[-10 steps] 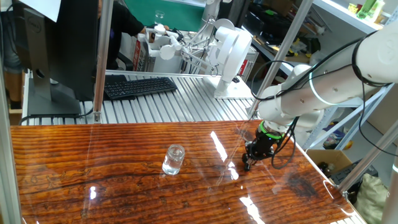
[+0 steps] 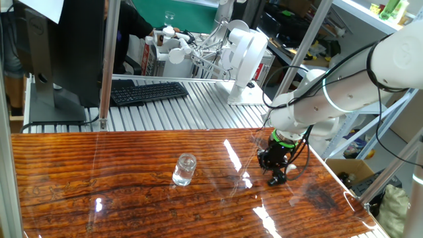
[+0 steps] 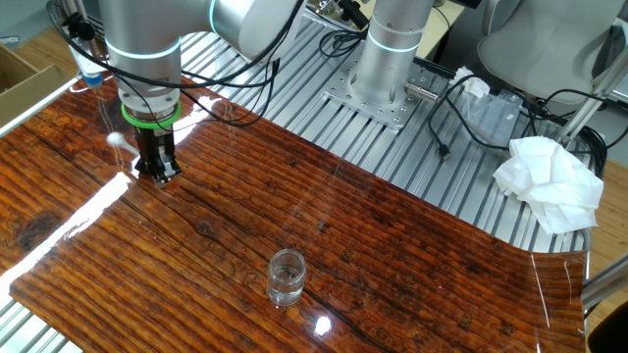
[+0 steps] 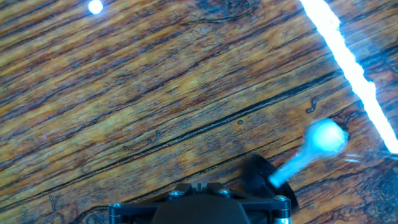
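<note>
My gripper (image 3: pixel 162 178) hangs low over the right part of the glossy wooden table in exterior view 1, and at the left in exterior view 2. In the wrist view its black linkage (image 4: pixel 199 202) fills the bottom edge; how its fingertips stand is unclear. Beside it, on the right, a pale, blurred round-headed stick (image 4: pixel 326 138) slants out from a dark rounded piece (image 4: pixel 264 177). Whether this touches the gripper is unclear. A clear glass jar (image 2: pixel 184 170) with clear liquid stands upright near the middle of the table, well apart from the gripper.
The wooden table (image 2: pixel 99 178) is otherwise bare, with bright reflections. Behind it, a ribbed metal surface (image 2: pixel 218 106) carries a keyboard (image 2: pixel 149 93) and a monitor. Crumpled white tissue (image 3: pixel 549 184) lies at the right in exterior view 2. Cables hang around the arm.
My gripper's lower end has shifted or turned slightly, and a dark piece now shows below it to the right with a small pale spot beside it. The jar has stayed put.
</note>
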